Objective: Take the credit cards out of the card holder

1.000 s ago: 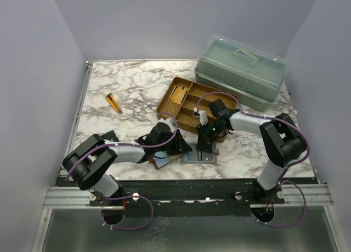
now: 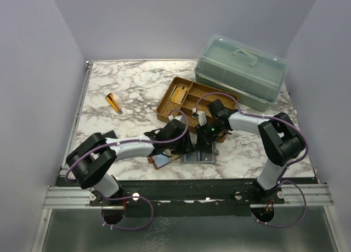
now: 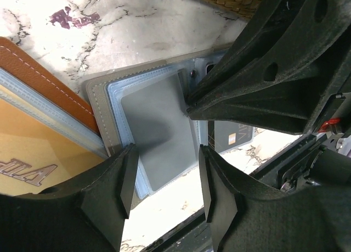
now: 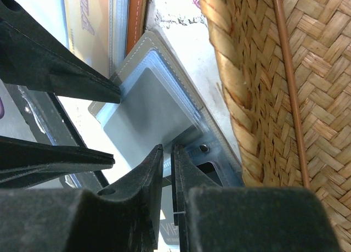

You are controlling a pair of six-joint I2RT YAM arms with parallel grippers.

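Note:
The grey card holder [image 3: 153, 126] lies flat near the front edge of the table, with a clear blue-edged sleeve and grey and dark cards [image 3: 230, 139]. My left gripper is open over its left part, with both fingers low on the holder. My right gripper is shut at the sleeve beside a dark card; what is between its fingers is hard to see.
A woven compartment basket [image 2: 173, 93] lies just behind the holder. A green lidded box [image 2: 241, 71] stands back right, and a yellow cutter [image 2: 113, 102] lies left. An orange card holder [image 3: 38, 153] lies beside the grey one.
My left arm has shifted and tilted, its gripper moving slightly toward the back and right over the holder. My right arm looks nearly unchanged.

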